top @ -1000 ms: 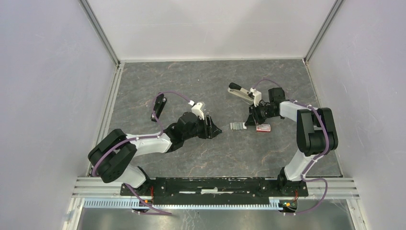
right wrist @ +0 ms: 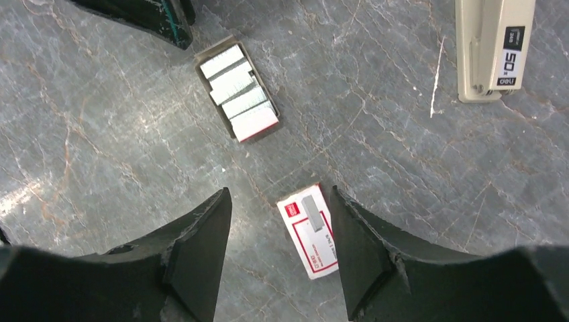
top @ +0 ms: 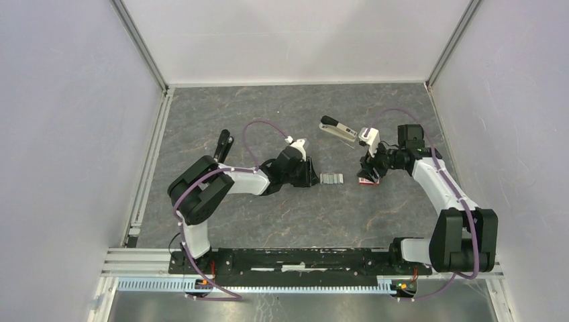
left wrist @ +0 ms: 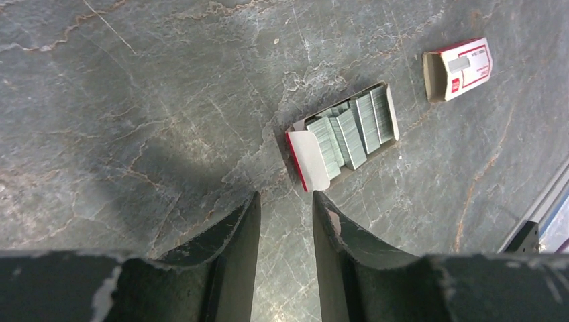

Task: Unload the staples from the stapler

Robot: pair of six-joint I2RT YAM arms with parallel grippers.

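An open staple tray lies on the grey floor, rows of staples inside it. To its right rests the red-and-white box sleeve, partly behind a finger of my right gripper in the right wrist view. That gripper stands part open above the sleeve, and I see no contact. My left gripper is part open just left of the tray, with only floor between its fingers. A stapler with a black cap and pale body lies behind the tray; its near end shows in the right wrist view.
A second black stapler lies at the left, partly covered by the left arm. Open floor stretches in front of the tray and behind it. Walls close off the sides.
My right gripper has moved right, from the tray's right end to over the sleeve. The tray has shifted slightly left. My left gripper has come a little right, closer to the tray.
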